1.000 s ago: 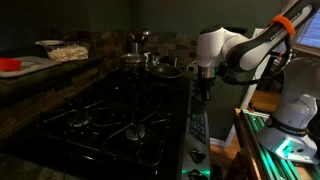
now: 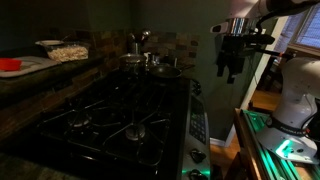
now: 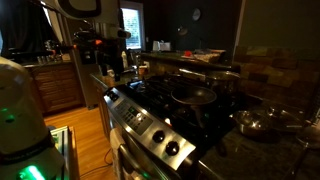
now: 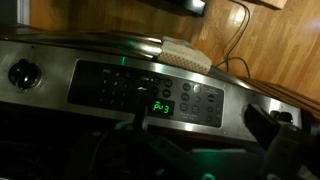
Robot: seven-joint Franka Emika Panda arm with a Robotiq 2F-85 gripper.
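Note:
My gripper (image 2: 231,70) hangs in the air at the right of exterior view 1, above the front edge of the stove (image 2: 107,118). It stands open in the wrist view, where its dark fingers (image 4: 268,127) are spread apart and nothing shows between them. Beneath it runs the oven's control panel (image 4: 150,95) with a lit green display. A beige cloth (image 4: 186,56) hangs over the oven handle (image 4: 95,40), clear of the fingers.
A frying pan (image 3: 194,95) and pots (image 3: 253,122) stand on the stove and counter. Utensils (image 2: 140,40) stand at the back. A red item (image 2: 10,64) lies on the left ledge beside a container (image 2: 67,53). Wooden floor (image 4: 270,50) shows past the handle.
In exterior view 1 the arm and gripper have moved up and to the right, away from the front of the stove. The pots and ledge items have not moved.

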